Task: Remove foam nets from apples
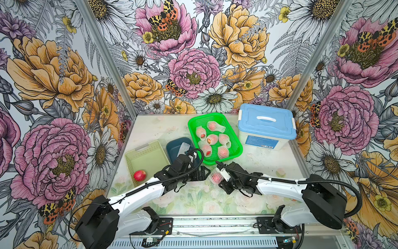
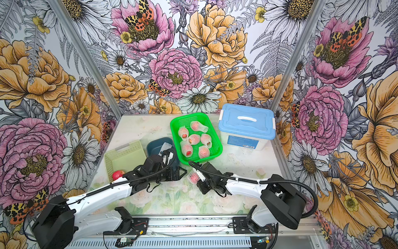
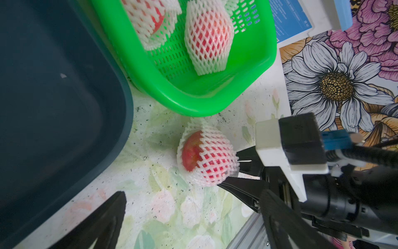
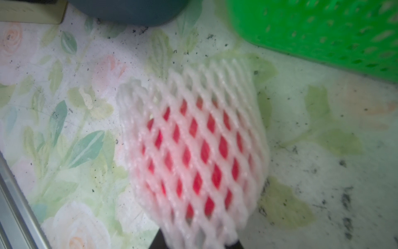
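Observation:
A netted apple lies on the table just below the green basket. My right gripper is at its right side, fingers partly apart around the net's end; whether they grip it is unclear. My left gripper hangs above and left of that apple, open with nothing between its fingers. Several more netted apples sit in the green basket. A bare red apple rests in the pale-green basket. A loose foam net lies in the dark blue bin.
A white box with blue lid stands at the back right. The dark bin adjoins the green basket on the left. Bare table shows at the far right and along the front.

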